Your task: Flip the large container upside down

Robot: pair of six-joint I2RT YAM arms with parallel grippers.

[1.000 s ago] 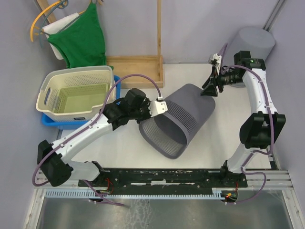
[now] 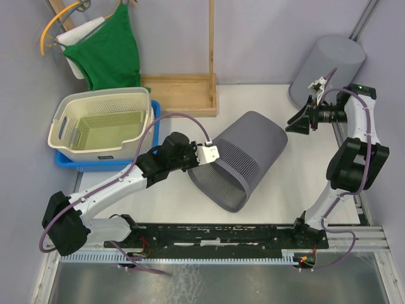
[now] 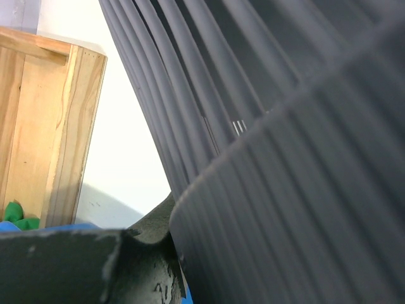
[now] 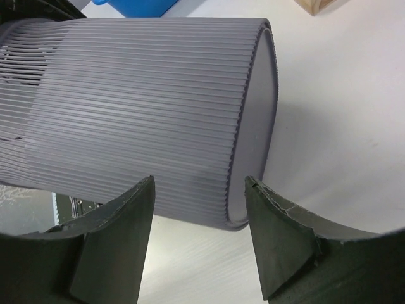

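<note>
The large dark grey ribbed container (image 2: pixel 256 142) lies on its side, its open mouth toward the front left and its closed base toward the back right. In the top view, my left gripper (image 2: pixel 197 156) is shut on the rim at the mouth's upper left. Ribbed grey wall (image 3: pixel 272 209) fills most of the left wrist view and hides much of the hold. My right gripper (image 2: pixel 297 123) is apart from the base, just to its right. In the right wrist view its two fingers (image 4: pixel 120 234) stand apart with nothing held, the base edge (image 4: pixel 237 145) showing beyond them.
A cream basket (image 2: pixel 63 136) sits in a blue bin (image 2: pixel 79 166) at the left. A wooden frame (image 2: pixel 180 95) stands at the back. The grey bin (image 2: pixel 332 63) occupies the back right corner, and white table is clear right of the container.
My right gripper left the container's base corner and moved right. The container and left gripper shifted a little, with the left still holding the rim.
</note>
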